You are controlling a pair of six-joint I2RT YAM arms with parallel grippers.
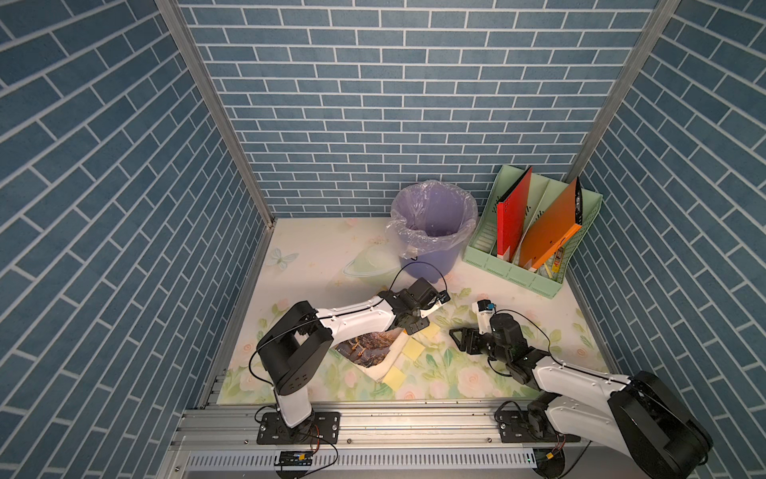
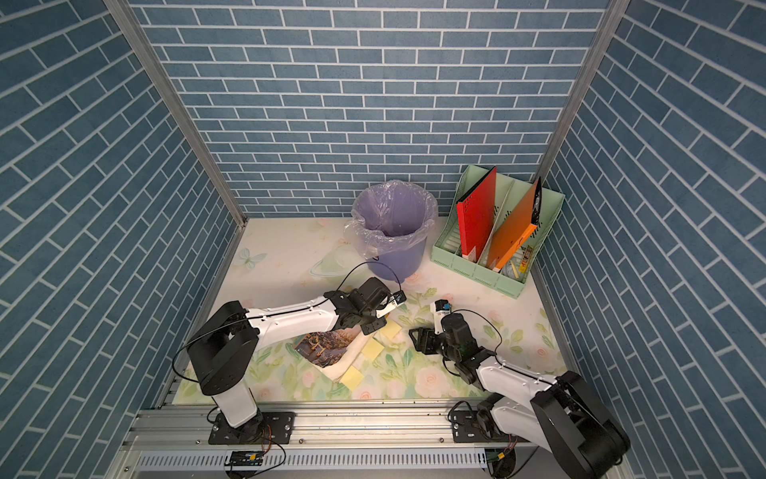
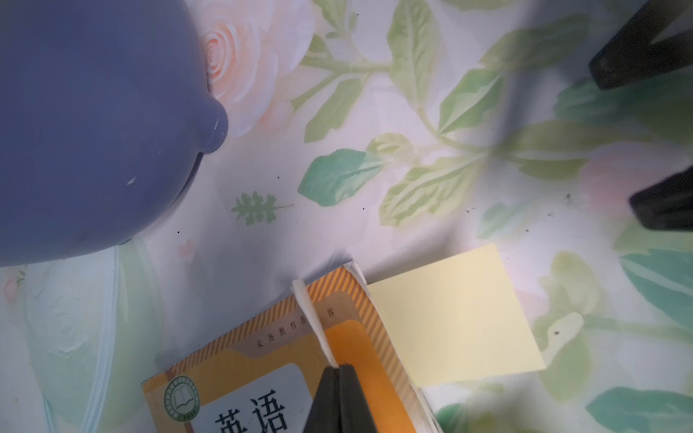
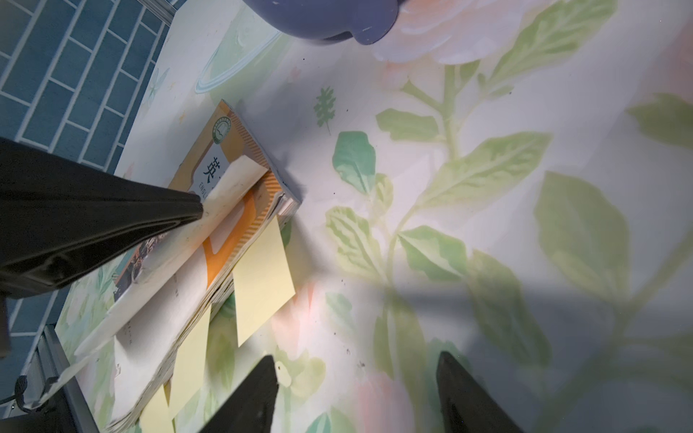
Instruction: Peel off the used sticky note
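Observation:
A book (image 3: 238,404) with an orange cover lies at centre, pale yellow sticky notes (image 3: 451,314) (image 4: 262,281) sticking out along its right edge. My left gripper is shut on a thin raised sheet (image 4: 231,180) above the book, seen nearly edge-on from the left wrist; in the top views the arm hides part of the book. My right gripper (image 1: 459,339) is low to the right of the notes, apart from them, fingers open with nothing between them.
A purple bin (image 1: 431,259) with a plastic liner stands behind the book. A green file holder (image 1: 510,271) with red and orange folders is at back right. The table's left rear (image 1: 303,247) is clear.

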